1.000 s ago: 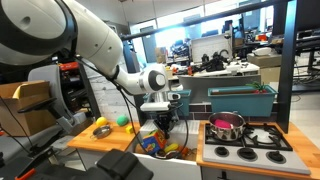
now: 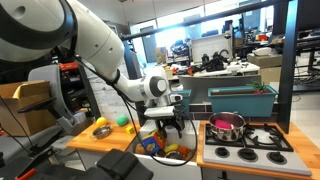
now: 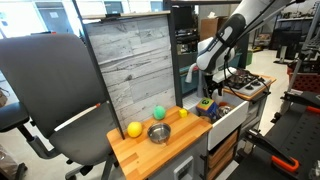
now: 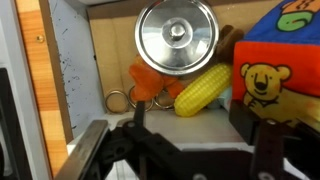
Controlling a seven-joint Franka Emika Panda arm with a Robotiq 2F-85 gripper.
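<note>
My gripper is above a drawer, its two dark fingers (image 4: 138, 124) spread apart with nothing held between them. Between and beyond the fingertips, a yellow corn cob (image 4: 203, 90) lies on the drawer floor. A round silver lid (image 4: 176, 36) with a knob rests just past the corn. To the left of the corn are an orange piece (image 4: 148, 80) and some metal rings. A colourful cloth-like item with a yellow bear (image 4: 264, 78) fills the right side. In exterior view 1 the gripper (image 2: 174, 124) hangs over the drawer's contents.
The open drawer's white front (image 3: 232, 122) juts out from the counter. A silver pot (image 2: 225, 124) with a pink item inside and a black-grated stove (image 2: 252, 143) stand to the right. On the wooden counter (image 3: 150, 150) are a metal bowl (image 3: 159, 132) and several toy fruits.
The gripper has come down slightly towards the drawer over the last second. The drawer and the things around it look unmoved.
</note>
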